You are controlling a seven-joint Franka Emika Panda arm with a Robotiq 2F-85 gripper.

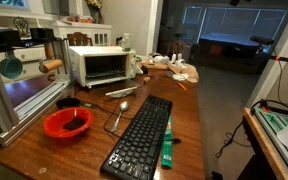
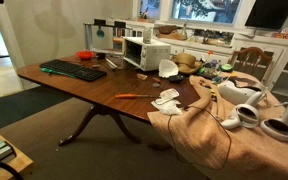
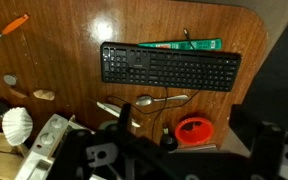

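A black keyboard (image 3: 170, 67) lies on the wooden table, near its edge in exterior view 1. Right beside it, a green flat strip-like item (image 3: 180, 45) runs along its long side. The red bowl (image 3: 194, 130), with something dark inside, sits on the keyboard's other side. Between them lie a metal spoon (image 3: 160, 99) and a thin pale utensil (image 3: 116, 113). My gripper is seen from above the table in the wrist view, its dark fingers spread wide and nothing visible between them but the table scene far below.
A white toaster oven (image 1: 102, 65) stands behind the utensils. An orange tool (image 3: 6, 30) and a white shell-like item (image 3: 17, 126) lie farther along the table. White headset gear (image 2: 242, 112) rests on the tan covering. A silver rack (image 1: 29, 75) stands at one end.
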